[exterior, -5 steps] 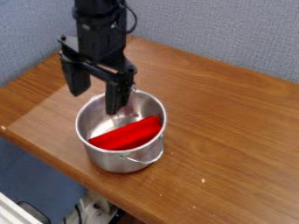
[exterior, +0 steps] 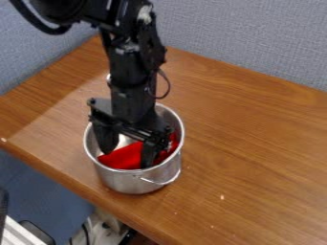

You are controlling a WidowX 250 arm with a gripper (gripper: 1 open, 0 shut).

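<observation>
My black gripper [exterior: 132, 136] reaches down from above into a silver metal pot [exterior: 163, 178] near the left front edge of the table. Its fingers stand open around a red object [exterior: 121, 160] lying in the pot, with the fingertips partly hidden inside it. Whether they touch the red object I cannot tell.
The wooden table [exterior: 255, 144] is clear to the right and behind the pot. Grey padded walls border it at the back and left. The table's edge drops away at the lower left.
The gripper has moved down from above the pot to inside it, over the red object, which it now partly hides.
</observation>
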